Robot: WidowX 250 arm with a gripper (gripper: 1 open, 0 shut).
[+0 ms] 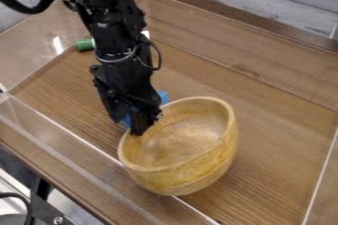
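Observation:
My black gripper (pixel 137 113) reaches down from the top left to the left rim of a large wooden bowl (pixel 183 158). A blue object (pixel 162 98) sits just behind my fingers, partly hidden by them and beside the bowl. I cannot tell whether the fingers are open or shut, or what is between them.
A green object (pixel 83 44) lies at the back left on the wooden surface (pixel 259 91), near the edge. The surface to the right of and behind the bowl is clear. A clear edge strip runs along the front left.

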